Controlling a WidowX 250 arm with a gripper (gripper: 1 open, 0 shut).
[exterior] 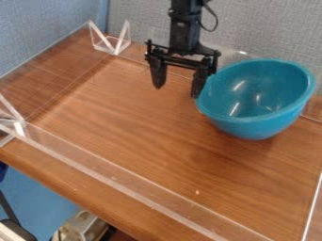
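Note:
My black gripper (178,71) hangs at the back centre of the wooden table, its two fingers spread wide, open with nothing visible between them. Its right finger is at the left rim of a large turquoise bowl (258,104), which sits on the right side of the table.
The table (126,141) is clear at the left and front. Clear acrylic triangular brackets (109,38) stand at the back-left corner and left edge. Grey and blue padded walls close the back and left. Clear strips run along the front and right.

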